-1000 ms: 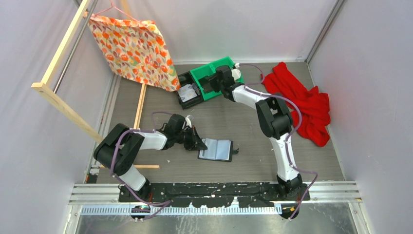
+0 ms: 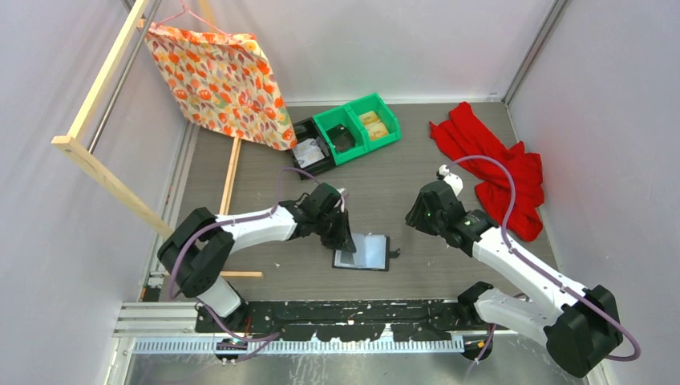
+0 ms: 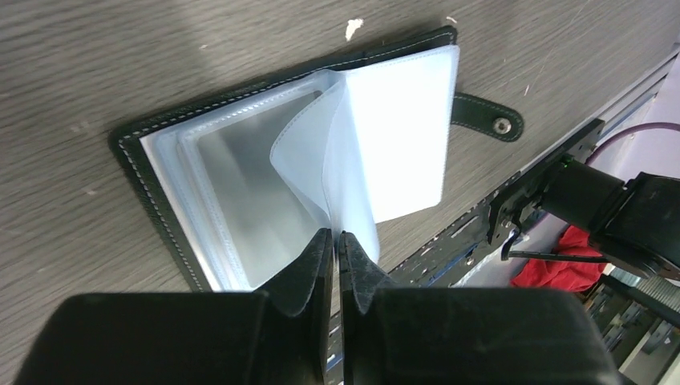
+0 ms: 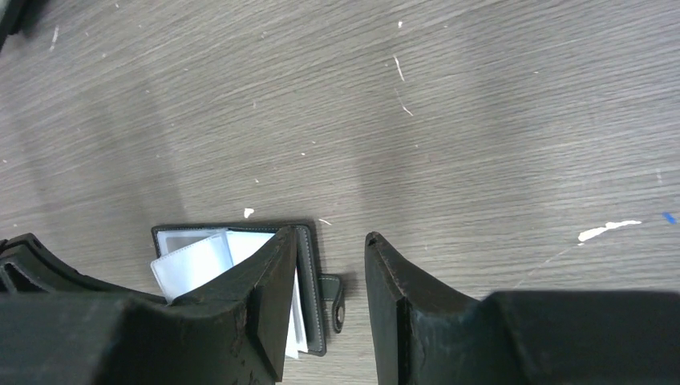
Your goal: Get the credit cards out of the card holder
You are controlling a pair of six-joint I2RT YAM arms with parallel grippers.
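The card holder (image 3: 240,176) lies opened on the table, its dark cover under clear plastic sleeves, with a strap and snap (image 3: 491,118) sticking out at one side. One clear sleeve (image 3: 341,160) is bent upward, its lower edge running between the fingertips of my left gripper, which are almost together. No card can be made out clearly in the sleeves. My right gripper hangs over bare table to the right of the holder, open and empty. In its view the holder's pages (image 4: 192,265) show partly behind one finger.
A green two-part bin (image 2: 346,120) stands at the back, pale cards (image 2: 374,125) in its right compartment and dark things in the other. Beside it is a black tray (image 2: 309,152). Red cloth (image 2: 497,168) lies at right; a patterned cloth (image 2: 220,84) hangs at left.
My right arm has swung back from the green bin to the right of the holder. My left gripper has shifted right, and the holder has slid slightly right with it.
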